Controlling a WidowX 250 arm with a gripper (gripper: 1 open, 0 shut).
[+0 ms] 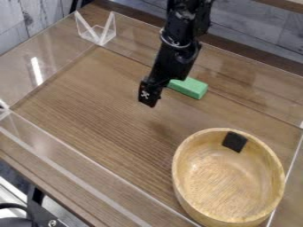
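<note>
A black robot arm reaches down from the top middle. Its gripper (154, 91) is open, low over the wooden table just left of a green block (190, 89). Nothing shows between the fingers.
A large beige bowl (229, 195) sits at the lower right, with a black block (236, 143) at its upper rim. A clear plastic object (97, 29) is at the upper left. The middle and left of the table are clear.
</note>
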